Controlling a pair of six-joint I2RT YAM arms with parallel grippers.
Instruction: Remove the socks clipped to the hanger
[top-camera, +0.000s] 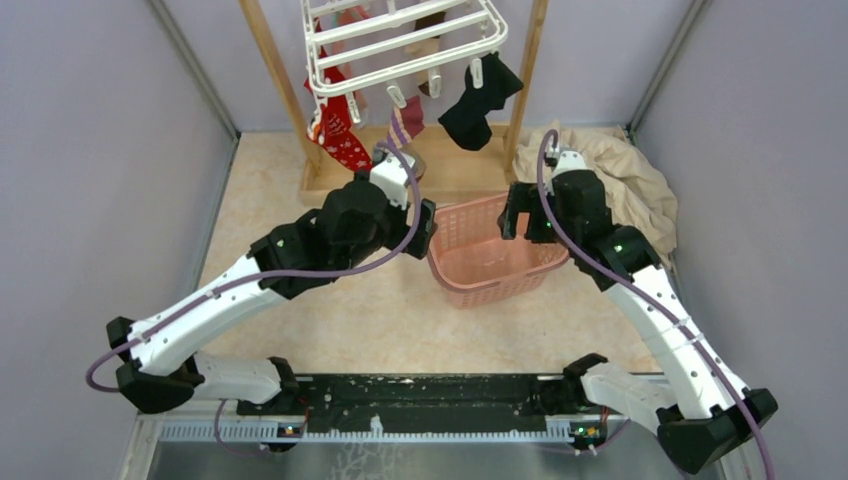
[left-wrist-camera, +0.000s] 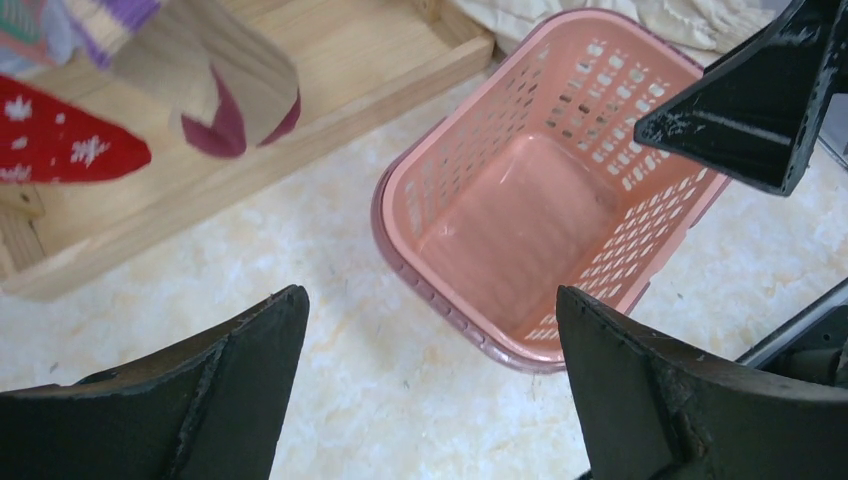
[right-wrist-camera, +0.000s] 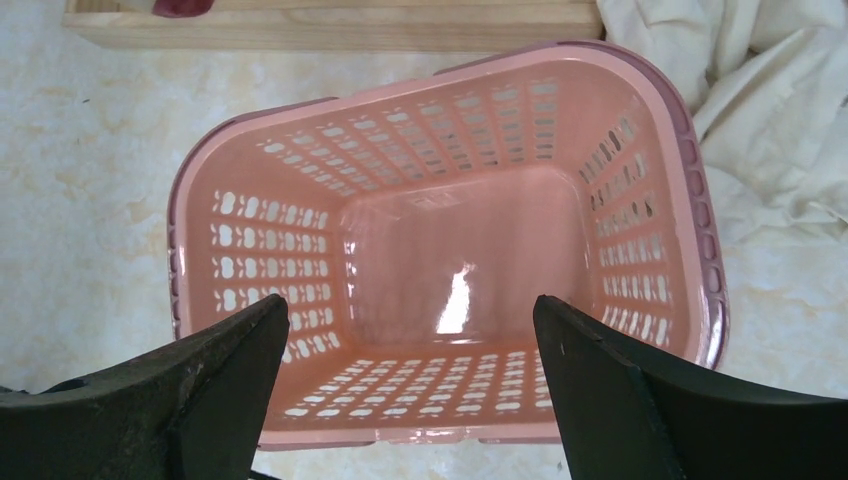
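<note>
The white hanger (top-camera: 405, 40) is at the top of the top view, with socks clipped beneath it. A red patterned sock (top-camera: 345, 148) hangs at the left, a striped multicoloured sock (top-camera: 408, 118) near the middle, and a black sock (top-camera: 482, 102) at the right. The striped sock is partly covered by my left arm. My left gripper is open and empty, left of the basket, below the striped sock in the top view. My right gripper stands open over the basket, nothing between its fingers.
A pink basket (top-camera: 475, 292) stands on the floor between the grippers, empty inside. Behind it are a wooden stand (top-camera: 455, 195) and a crumpled beige cloth (top-camera: 640, 180) at the right. Floor space is clear at front left.
</note>
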